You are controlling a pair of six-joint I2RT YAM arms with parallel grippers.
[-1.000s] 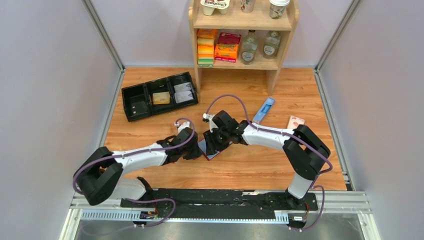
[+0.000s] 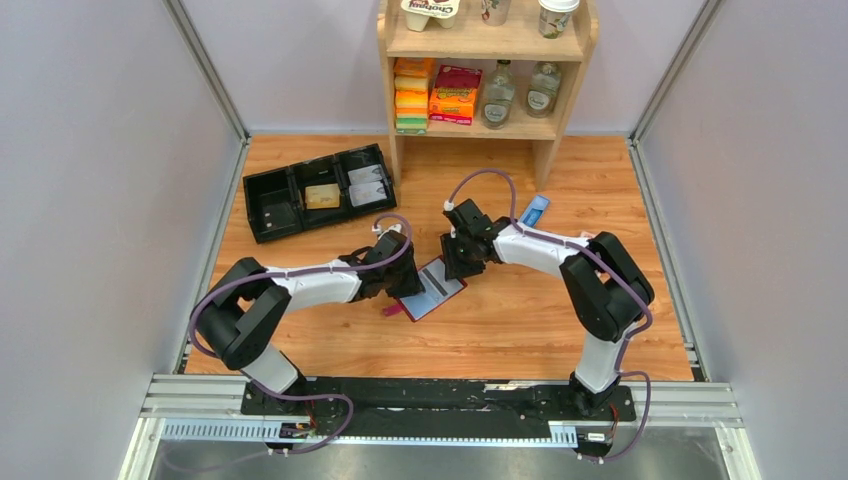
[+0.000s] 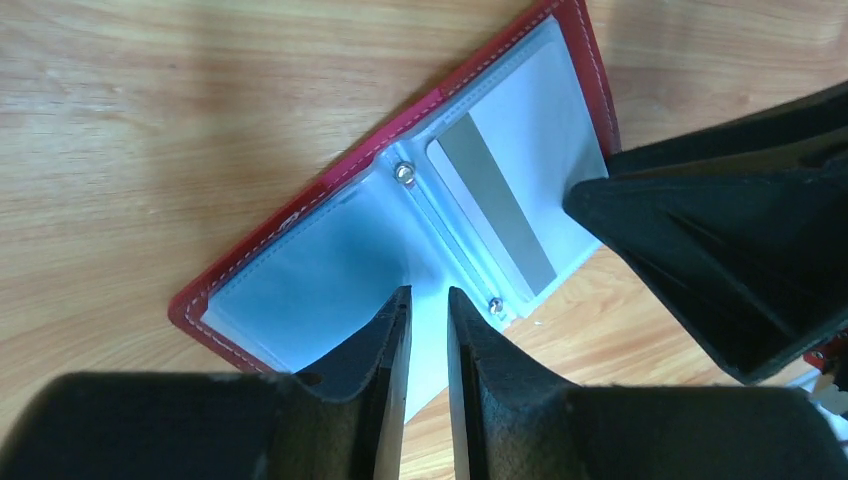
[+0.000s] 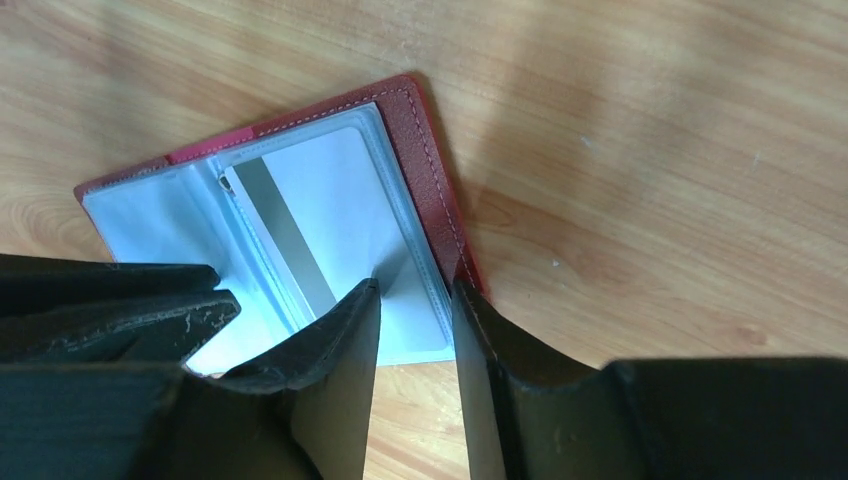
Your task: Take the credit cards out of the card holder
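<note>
The red-edged card holder (image 2: 436, 291) lies open on the table, with pale blue sleeves and a white card with a grey stripe (image 3: 495, 210) in one of them. My left gripper is over the holder's left sleeve, its fingertips slightly apart with nothing seen held. My right gripper is low at the outer edge of the striped side, fingertips apart, one casting a shadow on the sleeve. Both grippers are close together; each shows at the edge of the other's wrist view.
A black compartment tray (image 2: 270, 207) sits at back left, a wooden shelf (image 2: 485, 45) at the back. A blue packet (image 2: 535, 211) lies right of the holder. The front table is clear.
Compared with about a second ago, my left gripper has moved right onto the holder. The right gripper has shifted slightly right and down; a second ago it covered more of the holder.
</note>
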